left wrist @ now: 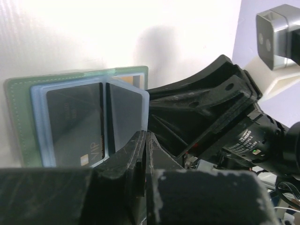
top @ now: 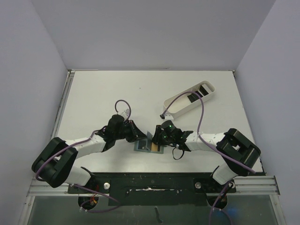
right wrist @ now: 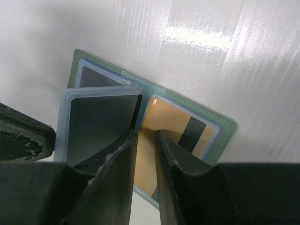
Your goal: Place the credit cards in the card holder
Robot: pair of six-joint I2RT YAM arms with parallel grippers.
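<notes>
The green and blue card holder (top: 142,146) lies open on the table between both arms. One clear-framed page (left wrist: 127,110) stands tilted up from it. Behind this page's edge lies a yellow card (right wrist: 164,119) with a black stripe, under a sleeve. A dark card (left wrist: 75,124) marked VIP fills the left sleeve. My left gripper is shut at the raised page's free edge, nothing visible between its fingers. The tips of my right gripper are a little apart, low over the yellow card beside the page; whether they pinch anything is hidden.
A white tray (top: 176,110) with dark and white cards (top: 199,93) stands at the back right. Both arms crowd close together over the holder. The table's left and back areas are otherwise clear.
</notes>
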